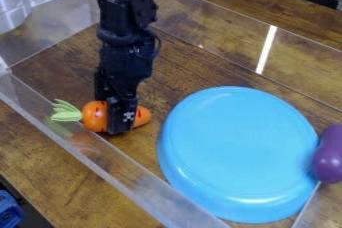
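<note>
My black gripper point(118, 112) is down low on an orange toy carrot point(96, 117), its fingers over the carrot's middle. The green leafy top point(67, 112) sticks out to the left and the orange body shows on both sides of the fingers. Whether the fingers are closed on it is hard to tell.
A large light-blue plate point(234, 152) fills the right, with a purple object point(329, 154) at its right edge. Clear walls point(60, 137) bound the wooden surface. Bare wood lies behind the gripper.
</note>
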